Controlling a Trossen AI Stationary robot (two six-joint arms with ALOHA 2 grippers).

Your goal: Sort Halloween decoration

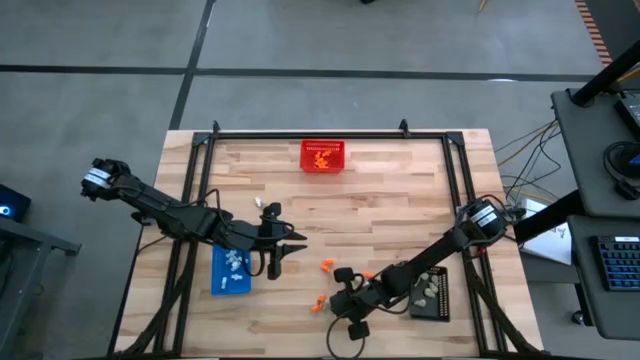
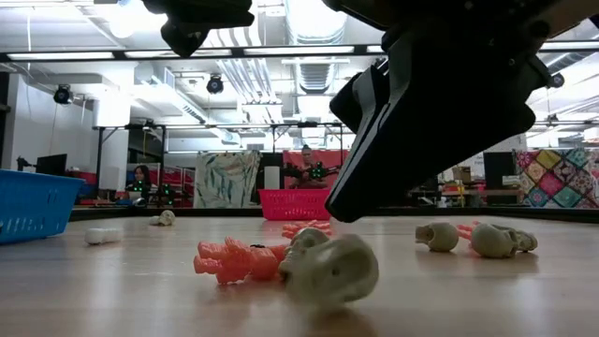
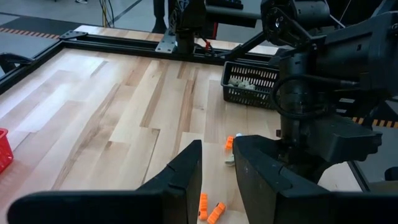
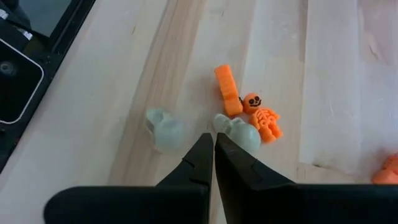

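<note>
My right gripper is shut with nothing between its fingertips, just above the table. To its left in the right wrist view, a grey skull (image 4: pixel 165 129) lies blurred on the wood. Past the fingertips rests another grey skull (image 4: pixel 243 132), against an orange skeleton figure (image 4: pixel 266 119) and an orange piece (image 4: pixel 228 89). In the low view the blurred near skull (image 2: pixel 332 269) sits beside the orange pieces (image 2: pixel 234 259), under the right fingers. My left gripper stands open and empty, high over the table near the blue basket (image 1: pixel 231 270).
A red basket (image 1: pixel 322 143) with orange pieces stands at the back. The black basket (image 3: pixel 252 83) holds grey pieces beside the right arm. More skulls (image 2: pixel 491 240) and a white piece (image 2: pixel 104 236) lie loose. The table's middle has orange pieces and skulls lying on it.
</note>
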